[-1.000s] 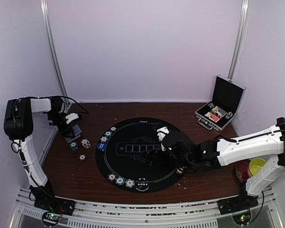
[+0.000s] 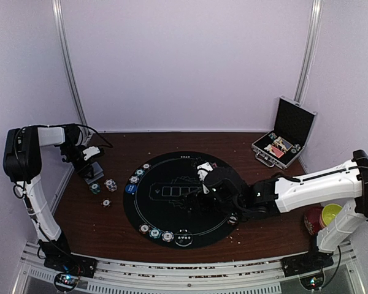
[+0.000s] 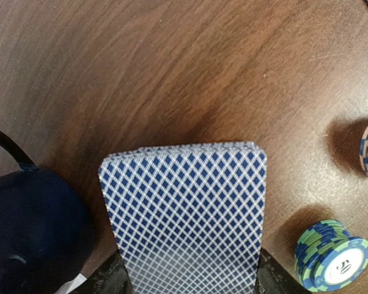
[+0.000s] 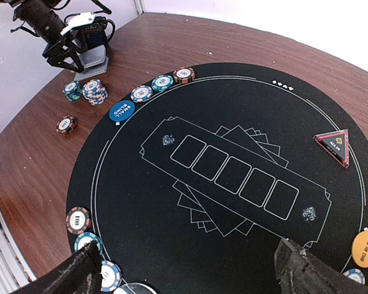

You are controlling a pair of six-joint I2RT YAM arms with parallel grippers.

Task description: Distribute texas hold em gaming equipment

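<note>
A deck of blue-checked cards [image 3: 183, 202] lies at the far left of the table, with my left gripper [image 2: 86, 171] shut on its sides. Beside it stand a green-blue chip stack [image 3: 331, 257] and another stack [image 4: 95, 92]; a single chip [image 4: 65, 124] lies nearer the front. On the round mat [image 4: 172, 239] are chips along the rim, a small blind button [image 4: 122, 111], a big blind button [image 4: 365, 248] and a triangular all-in marker [image 4: 334, 146]. My right gripper is open above the mat, with nothing seen between its fingers.
An open metal case [image 2: 264, 158] with cards and chips stands at the back right. Yellow and red bowls [image 2: 331, 213] sit at the front right, behind the right arm. The back middle of the table is clear. Walls bound the left side close to the deck.
My right arm has shifted slightly over the mat. The left arm is almost unchanged at the deck.
</note>
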